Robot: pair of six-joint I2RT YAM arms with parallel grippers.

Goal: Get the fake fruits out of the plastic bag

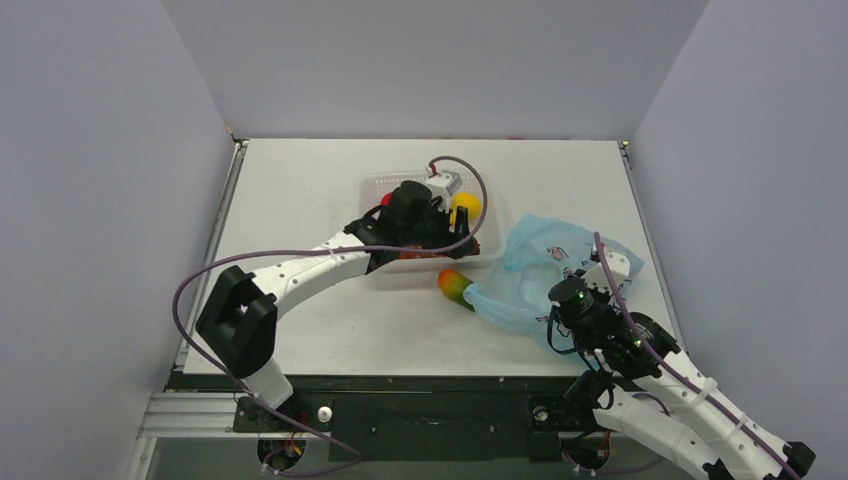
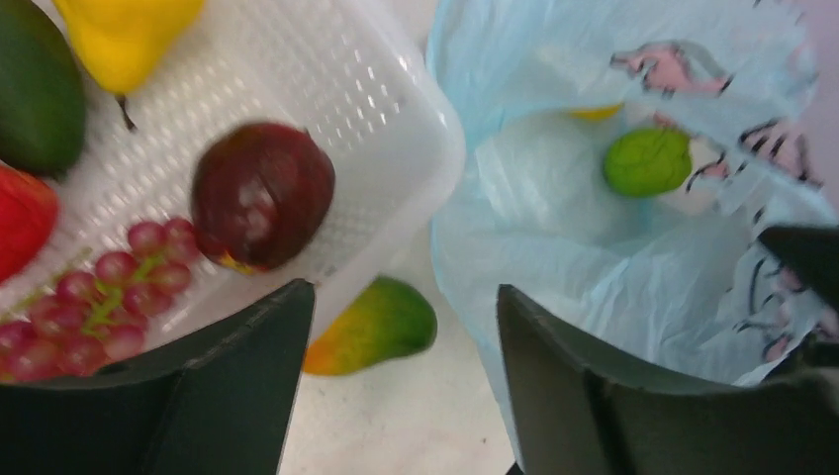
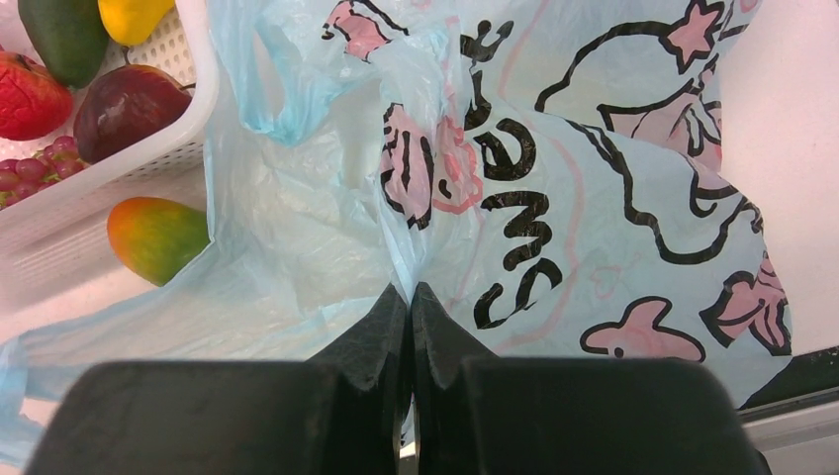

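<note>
The orange-green mango [image 2: 376,329] lies on the table, against the white basket's outer side and beside the mouth of the blue plastic bag [image 1: 525,290]. Spread wide above it in the left wrist view, my left gripper holds nothing. My right gripper is shut on a gathered fold of the bag. Inside the bag sit a green fruit [image 2: 648,161] and a bit of something yellow [image 2: 597,113], mostly covered by plastic.
Within the white basket [image 3: 188,109] are a dark red fruit [image 3: 129,111], grapes [image 3: 40,170], a dark green fruit [image 3: 67,40], a yellow one [image 3: 134,15] and a red one [image 3: 30,97]. The table's front left is bare.
</note>
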